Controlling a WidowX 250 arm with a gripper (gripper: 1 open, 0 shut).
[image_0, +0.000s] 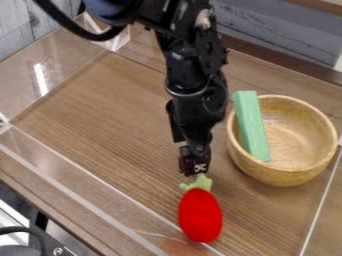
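Observation:
My black gripper (193, 155) hangs low over the wooden table, its fingers open just above the green leafy top of a red, radish-like object (201, 214) near the front. To the right is a wooden bowl (305, 145) with a long light-green block (250, 130) leaning inside it. I cannot see anything between the fingers.
The table (94, 130) is clear to the left and behind. A pale wall and ledge run along the back, and dark cables lie at the lower left corner.

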